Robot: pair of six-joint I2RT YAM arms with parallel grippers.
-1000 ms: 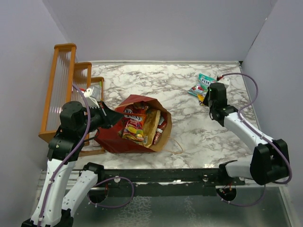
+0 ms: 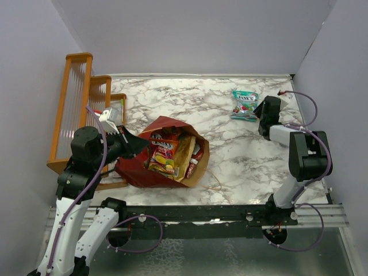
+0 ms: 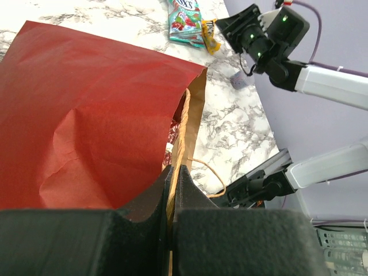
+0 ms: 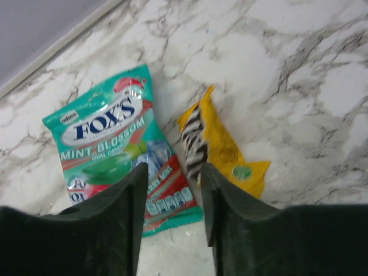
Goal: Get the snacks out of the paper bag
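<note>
The red paper bag (image 2: 138, 164) lies on its side with its mouth to the right. Inside it are several snacks, among them an orange-red packet (image 2: 163, 156) and a long golden packet (image 2: 183, 156). My left gripper is shut on the bag's twisted paper handle (image 3: 183, 123). Out on the far right of the table lie a teal Fox's candy bag (image 4: 106, 135) and a small yellow packet (image 4: 221, 149), side by side. Right over them, my right gripper is open, its fingers apart, with the yellow packet beyond one fingertip.
Wooden racks (image 2: 72, 109) stand along the left wall, close to my left arm. The bag's other handle loop (image 2: 214, 181) rests on the table. Marble tabletop (image 2: 230, 164) is clear between the bag and the right arm.
My right gripper has moved right and toward the back of the table. The teal candy bag has turned and now lies straighter. My left arm and the paper bag have barely moved.
</note>
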